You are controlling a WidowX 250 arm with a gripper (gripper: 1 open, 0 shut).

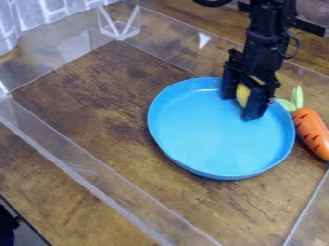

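The black gripper (pixel 251 85) reaches down from the top right to the back rim of a round blue plate (pixel 218 131), its fingers around a small yellow object (pixel 243 94) that is mostly hidden by them. Whether the fingers grip it or stand apart from it is hard to tell. An orange toy carrot (pixel 310 131) with pale green leaves lies just right of the plate.
Clear plastic walls (pixel 118 25) border the wooden surface at the back and along the left. The wood left of the plate (pixel 90 96) is bare, as is the strip in front of it.
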